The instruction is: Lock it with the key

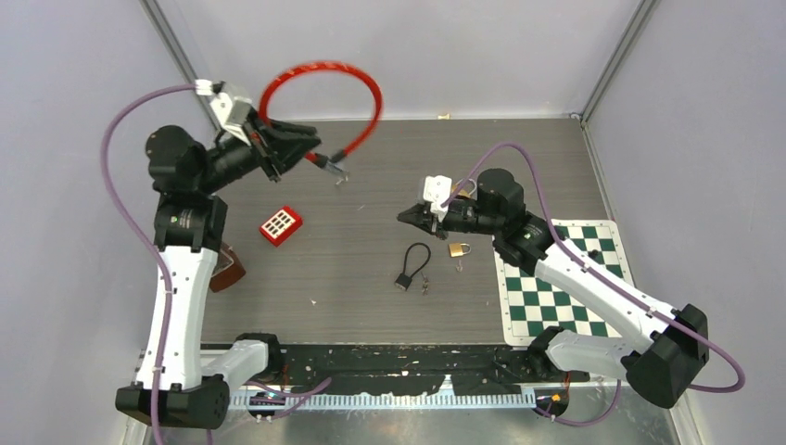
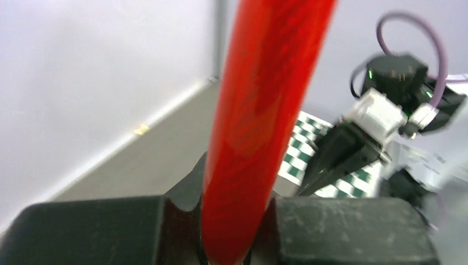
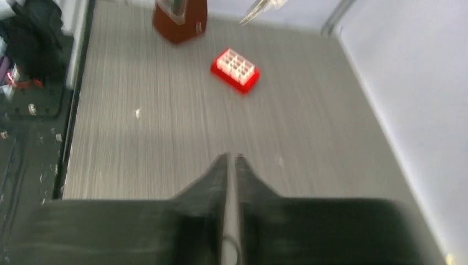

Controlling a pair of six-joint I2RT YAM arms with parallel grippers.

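In the top view, my left gripper (image 1: 295, 146) is shut on the red cable lock (image 1: 373, 93), whose loop rises above the fingers. The lock's metal end (image 1: 332, 167) juts out past the fingertips, with a small thin piece (image 1: 340, 178) at its tip, perhaps the key. Its red tube (image 2: 259, 127) fills the middle of the left wrist view between the pads. Apart from the lock, to its right, is my right gripper (image 1: 405, 218). A narrow gap separates its blurred fingertips (image 3: 222, 161) in the right wrist view, and nothing shows held there.
A black cable padlock (image 1: 403, 281), small keys (image 1: 425, 286) and a brass padlock (image 1: 459, 249) lie on the table. A red box (image 1: 281, 225) and a brown holder (image 1: 227, 269) are at left, a chessboard (image 1: 513, 320) at right.
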